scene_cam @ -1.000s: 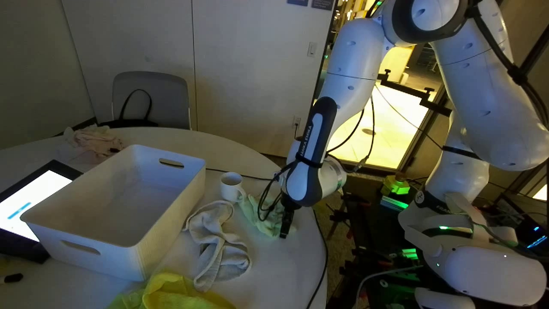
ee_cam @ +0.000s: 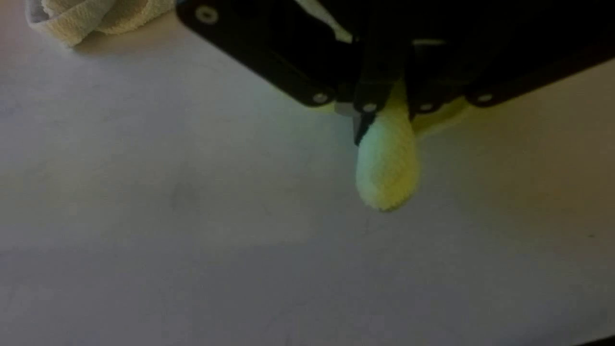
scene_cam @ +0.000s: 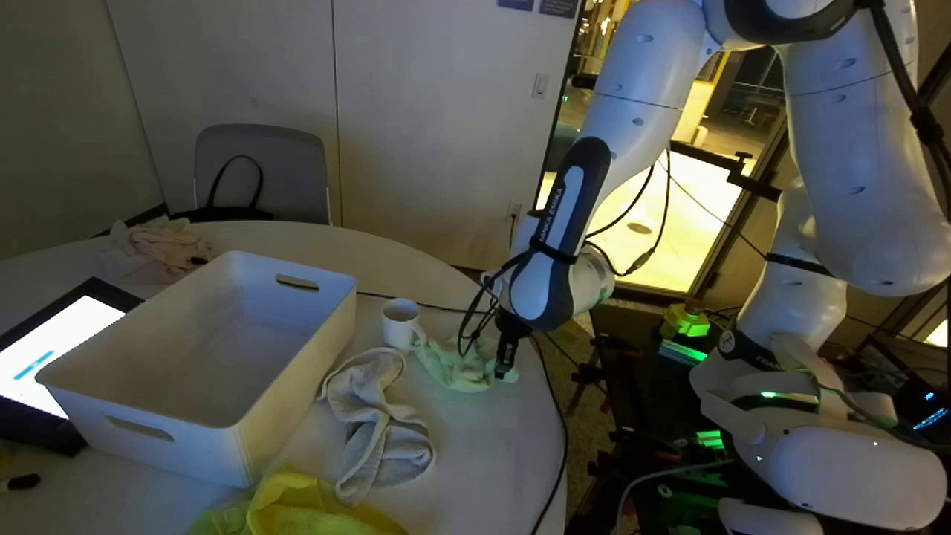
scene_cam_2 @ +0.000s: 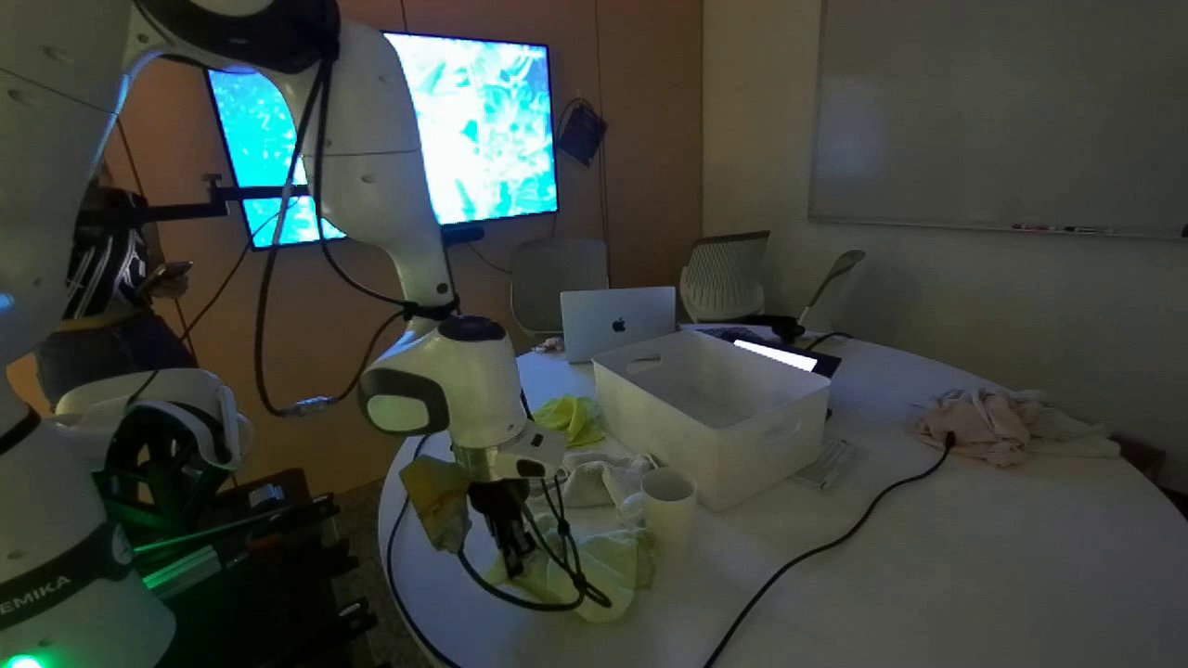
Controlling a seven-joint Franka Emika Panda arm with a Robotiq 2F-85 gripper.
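A pale green-yellow cloth [scene_cam: 459,367] lies bunched on the white table, beside a white mug [scene_cam: 400,322]. My gripper is shut on a fold of this cloth, and a rounded tip of the cloth [ee_cam: 388,170] pokes out past the fingers in the wrist view. From the second exterior side, the gripper [scene_cam_2: 515,560] is low over the table, with the cloth [scene_cam_2: 596,573] spread beside and behind it. Part of the cloth still seems to rest on the table near the mug [scene_cam_2: 668,503].
A large white bin [scene_cam: 294,348] stands empty left of the mug. Between them and the front edge lie a grey towel [scene_cam: 383,437] and a yellow cloth [scene_cam: 299,508]. Pinkish cloth [scene_cam: 165,245] sits at the back. A black cable [scene_cam_2: 824,545] crosses the table.
My gripper has shifted up and slightly to the right in exterior view 1. The cloth's near edge has moved with it, up and to the right.
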